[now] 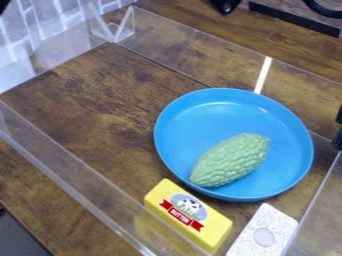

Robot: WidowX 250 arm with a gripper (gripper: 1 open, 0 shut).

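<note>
A green bumpy bitter melon (230,160) lies in the blue plate (201,125), a little below and right of its middle. At the top edge of the view, black parts that look like the robot show right of centre and at the right, and another dark part is cut off at the right edge. The fingertips cannot be made out.
A yellow butter box (187,216) and a white speckled block (261,235) sit in front of the plate. Clear plastic walls surround the wooden surface (87,110), whose left part is bare.
</note>
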